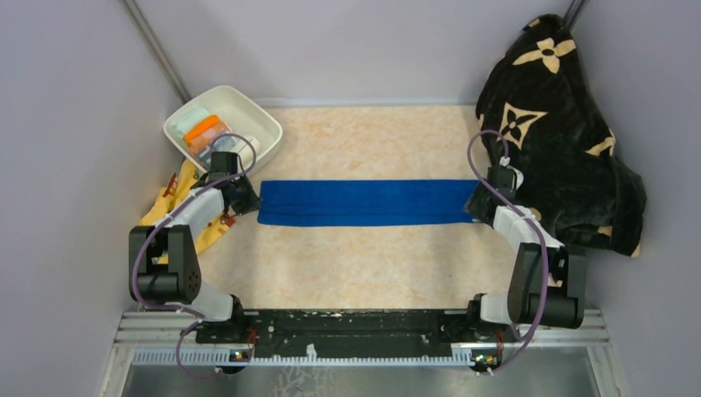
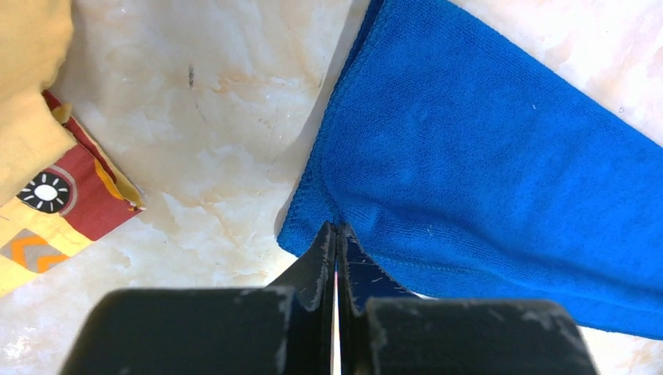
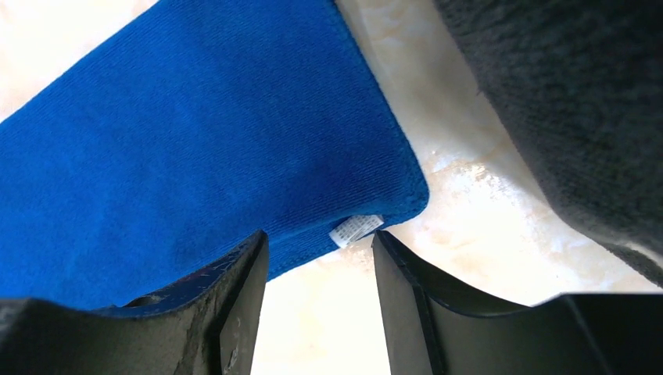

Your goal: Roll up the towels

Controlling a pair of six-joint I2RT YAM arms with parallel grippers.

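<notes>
A long blue towel, folded into a flat strip, lies across the middle of the table. At its left end, my left gripper is shut on the upper layer near the front corner, where hem and creases draw together at the fingertips. The very pinch is small and partly covered by the fingers. My right gripper stands open over the front edge near the right end of the towel. A white label on the edge shows between its fingers, with no cloth gripped.
A white bin with several items stands at the back left. A yellow cloth lies beside my left arm. The dark blanket heaps close on the right. Table before and behind the towel is clear.
</notes>
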